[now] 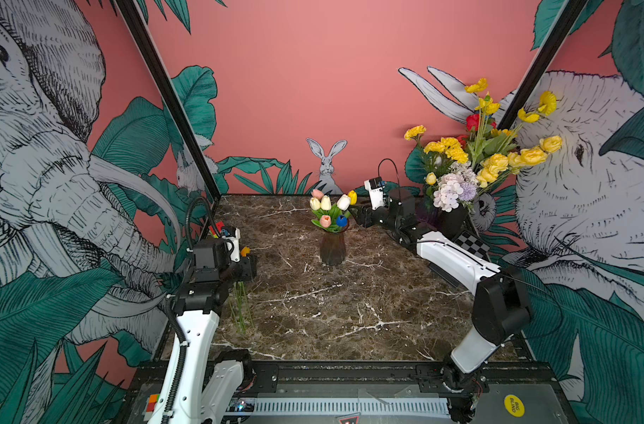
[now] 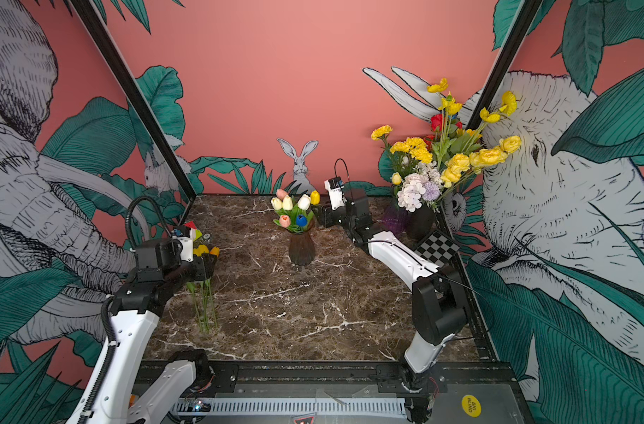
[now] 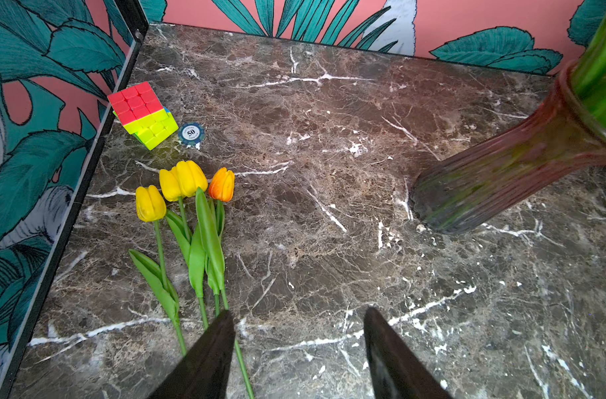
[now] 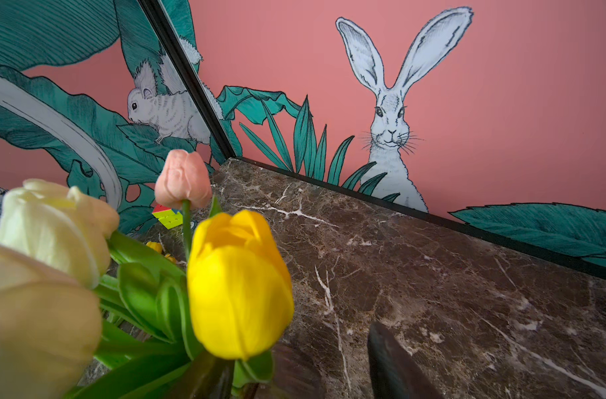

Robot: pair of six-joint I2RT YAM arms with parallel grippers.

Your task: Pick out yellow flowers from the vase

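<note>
A brown vase (image 1: 332, 248) holds several tulips, including white, pink and blue ones. One yellow tulip (image 4: 239, 286) leans out at their right, its head close in front of my right gripper's left finger (image 4: 209, 377). My right gripper is open beside the bouquet, with bare table showing between its fingers. Over the table's left part, my left gripper is open and empty. Cut loose on the table under it lie several tulips: yellow tulips (image 3: 183, 179) and an orange tulip (image 3: 221, 185), stems toward the front.
A puzzle cube (image 3: 143, 114) and a poker chip (image 3: 191, 134) lie at the back left. Large mixed flowers (image 1: 495, 164) fill the back right corner, near a checkered board (image 2: 437, 248). The table's front middle is free.
</note>
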